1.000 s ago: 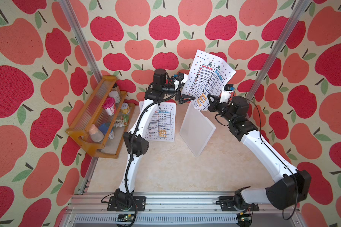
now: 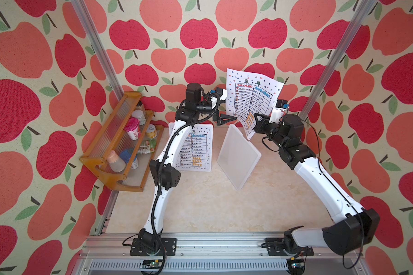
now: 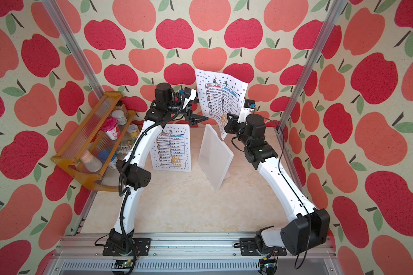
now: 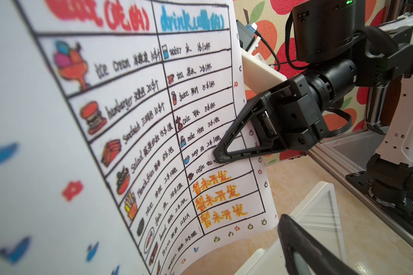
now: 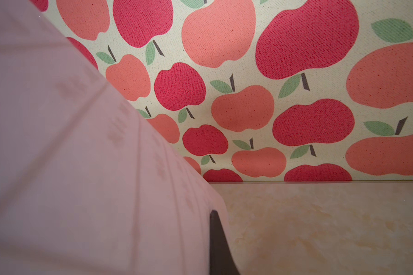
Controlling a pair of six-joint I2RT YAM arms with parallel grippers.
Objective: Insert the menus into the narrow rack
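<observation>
A paper menu [image 2: 252, 91] hangs upright and slightly curved, with my right gripper [image 2: 258, 120] shut on it near its lower right part; in the left wrist view a fingertip presses on the printed face [image 4: 124, 114]. The white rack [image 2: 237, 158] stands on the table just below the menu. My left gripper [image 2: 229, 120] is open, beside the menu's lower left and above the rack. A second menu [image 2: 192, 155] is at the back left, partly hidden by my left arm. In the right wrist view the paper fills the left side.
A wooden shelf [image 2: 98, 137] with several jars and cups stands at the left. The table's front and right [image 2: 289, 192] are clear. The apple-patterned walls rise close behind both grippers.
The menu in my right gripper has turned more upright, its top swinging left, with that gripper moving a little right. The left arm and rack look unchanged.
</observation>
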